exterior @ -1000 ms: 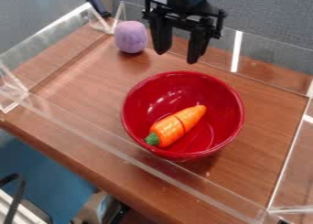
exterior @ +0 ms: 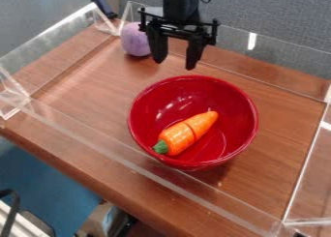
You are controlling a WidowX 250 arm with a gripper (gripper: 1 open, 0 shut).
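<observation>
My gripper [exterior: 176,56] hangs open at the top middle, above the back of the table, with nothing between its two dark fingers. A red bowl [exterior: 235,125] sits right of centre on the wooden table, holding an orange toy carrot [exterior: 189,129] with a green tip. Behind my gripper, to the left, a purple round toy [exterior: 135,44] is partly hidden by it.
Clear low walls border the wooden table [exterior: 91,105] on several sides. The table's left half, except for the purple toy at its back, and the strip behind the bowl are bare.
My gripper has moved a little to the left, now overlapping the purple toy in view. The bowl, carrot and purple toy stay put.
</observation>
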